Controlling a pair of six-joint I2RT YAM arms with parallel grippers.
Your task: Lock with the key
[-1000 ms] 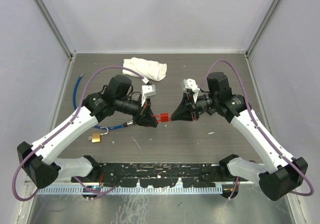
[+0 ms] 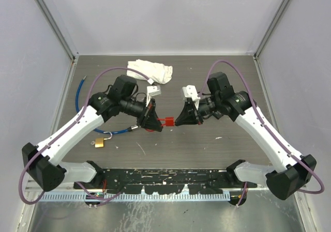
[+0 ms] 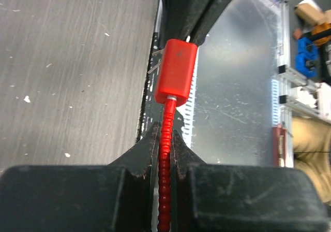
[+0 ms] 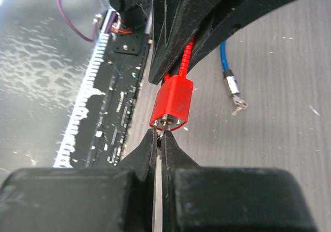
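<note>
A small red padlock [image 2: 169,121] hangs in the air between my two grippers. My left gripper [image 2: 159,123] is shut on its red cord-like shackle [image 3: 164,157], with the lock body [image 3: 177,71] jutting out past the fingertips. From the other side, my right gripper is shut on a thin metal key [image 4: 163,132]. The key meets the lock's end face, where the keyhole is; how deep it sits cannot be made out. Most of the key is hidden by the right fingers.
A brass padlock [image 2: 99,142] lies on the table at left, by a blue cable [image 2: 122,131]. A white cloth [image 2: 151,70] rests at the back. The table's front right is largely clear.
My right gripper's wrist has turned, its white mount shifting left and slightly towards the front, while the fingertips stay at the lock. The left arm and padlock have barely moved.
</note>
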